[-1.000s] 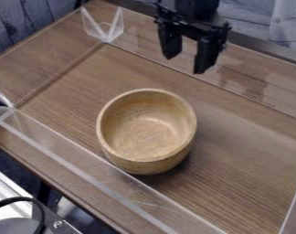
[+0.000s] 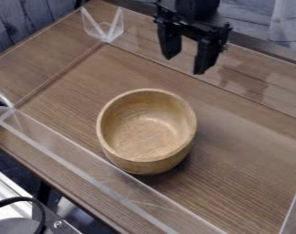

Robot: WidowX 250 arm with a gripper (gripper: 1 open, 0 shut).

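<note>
A black gripper (image 2: 187, 51) hangs at the top centre over the back of the wooden table, its two fingers spread apart with no object visible between them. Below it and toward the front sits a round, light wooden bowl (image 2: 147, 129), upright and empty, clear of the gripper.
The wooden table (image 2: 236, 146) is bare around the bowl, with clear room to the right and left. Transparent plastic edges (image 2: 103, 27) run along its back, left and front. A dark area with white round equipment (image 2: 16, 221) lies off the lower left corner.
The gripper has stayed in place since a second ago. The bowl has not moved.
</note>
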